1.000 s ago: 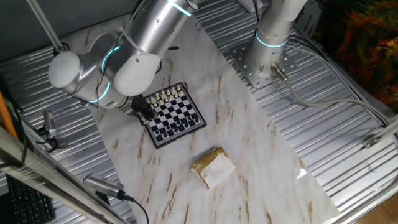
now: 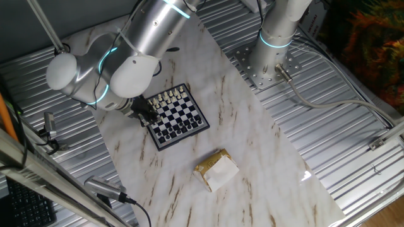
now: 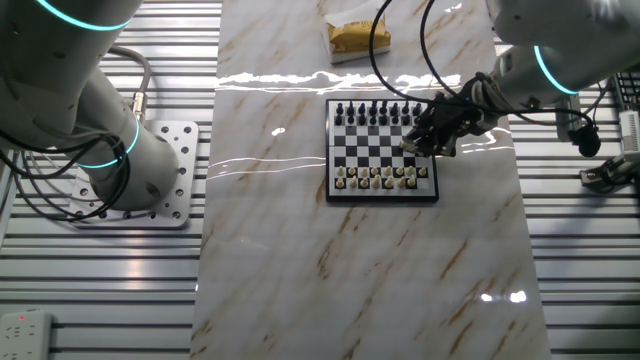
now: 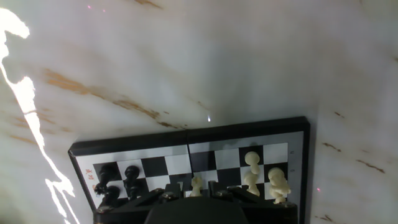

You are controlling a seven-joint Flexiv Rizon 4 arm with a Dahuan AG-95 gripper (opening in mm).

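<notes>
A black-framed chessboard (image 2: 189, 131) lies on the marble-patterned table, with black pieces (image 3: 375, 112) along one side and white pieces (image 3: 375, 178) along the other. My gripper is low over the board's edge, pointing inward. A white chess piece (image 4: 196, 183) appears between its two fingertips in the wrist view; its lower part is hidden. Whether the fingers press on this piece or stand apart from it is not clear. In exterior view 2, a pale piece (image 3: 409, 146) shows at the dark gripper's tip, over the middle rows.
A gold and white packet (image 2: 216, 170) rests on the table, clear of the board. The base of my own arm (image 2: 276, 44) stands on a plate beside the table. Dark cables (image 3: 375, 45) loop above the table. Bare tabletop surrounds the board.
The arm's upper links have shifted slightly to the left in the last second. The gripper stays at the board's edge with little visible movement. Board and packet have not moved.
</notes>
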